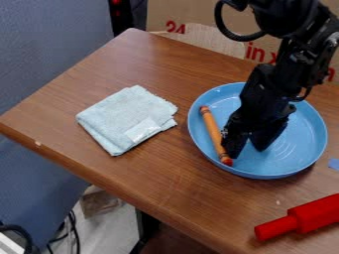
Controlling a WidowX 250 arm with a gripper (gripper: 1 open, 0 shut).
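Note:
A blue plate (284, 154) rests on the wooden table, holding an orange crayon-like stick (212, 129) with a red tip along its left side. My black gripper (239, 139) is low over the plate, just right of the stick and near its lower half. Whether its fingers are open or shut, or touch the stick, I cannot tell.
A folded pale cloth (126, 119) lies left of the plate. A red roller (298, 218) sits at the front right. Cardboard (185, 15) stands behind the table, whose left edge borders a blue-grey surface. The back left of the table is clear.

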